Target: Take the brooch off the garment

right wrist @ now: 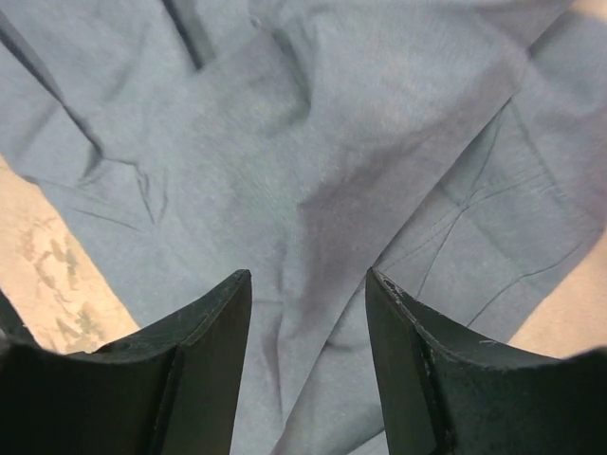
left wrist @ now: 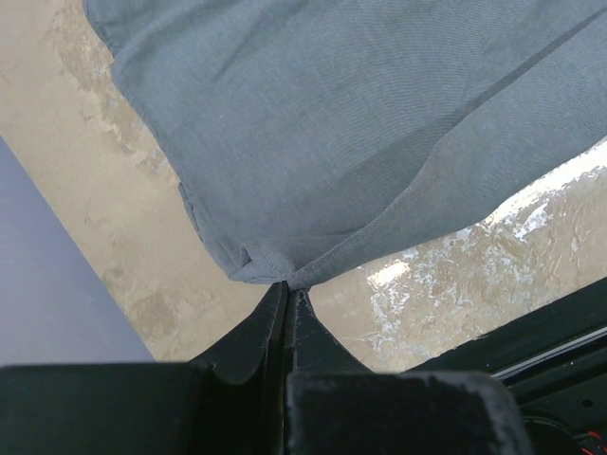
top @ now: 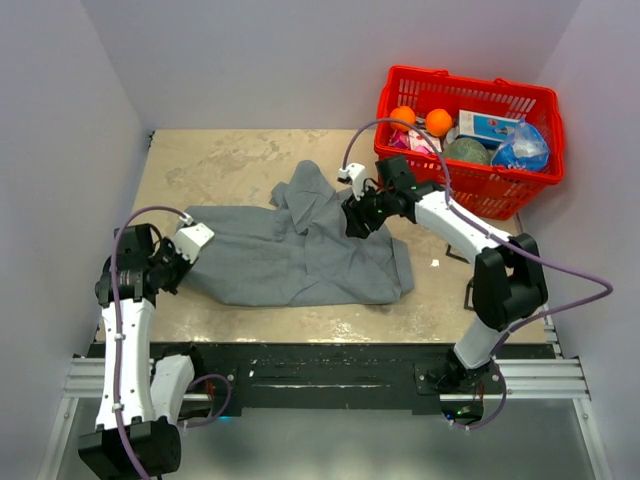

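Note:
The blue-grey garment [top: 260,265] lies spread on the tan tabletop, with a raised fold near its top middle. At its lower left corner, my left gripper is shut on a thin bit of the cloth edge, where creases meet at the fingertips. My right gripper stands open above the right part of the garment, its two fingers apart, with nothing held between them. Wrinkled cloth shows beneath. I cannot make out a brooch in any view; cloth folds or the right arm may hide it.
A red basket [top: 400,88] with oranges [top: 438,122], a blue box [top: 487,127] and a blue bag [top: 522,148] stands at the back right, close to the right arm. Bare tabletop [top: 250,160] lies behind the garment.

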